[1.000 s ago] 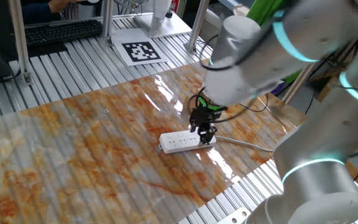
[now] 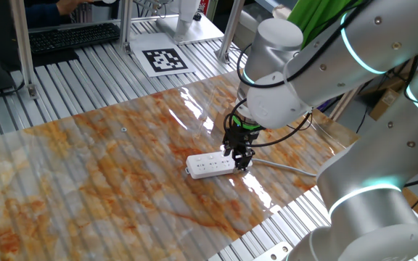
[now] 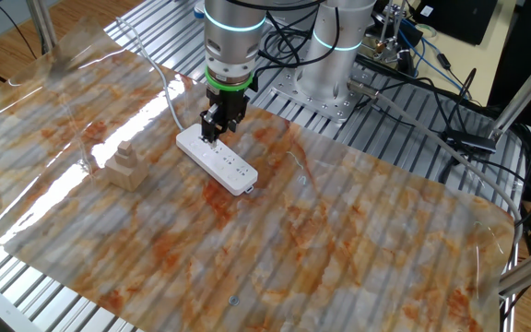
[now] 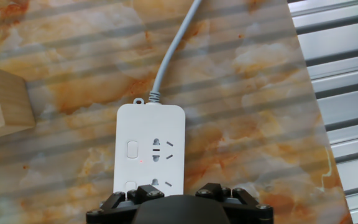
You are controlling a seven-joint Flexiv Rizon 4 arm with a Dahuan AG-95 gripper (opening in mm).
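A white power strip (image 2: 210,165) lies flat on the marbled table sheet, its grey cable (image 2: 285,167) leading away from one end. My gripper (image 2: 239,161) points down over the cable end of the strip. From the other side, the black gripper (image 3: 214,135) appears at the strip (image 3: 218,161), low against its top or edge; contact is unclear. In the wrist view, the sockets and switches of the strip (image 4: 149,134) face up, and black finger parts (image 4: 148,192) cover its near portion. The fingertips and whatever lies between them are too hidden to judge whether the gripper is open or shut.
A pale wooden block (image 3: 125,170) with a raised top stands apart from the strip, near the sheet's glare. A printed marker sheet (image 2: 164,61) lies on the slatted metal bench beyond. Much of the marbled sheet (image 3: 358,249) is bare.
Over the last second the arm's links have shifted, and the gripper has moved slightly right and down at the strip. Little differs from a second ago. The strip has stayed put.
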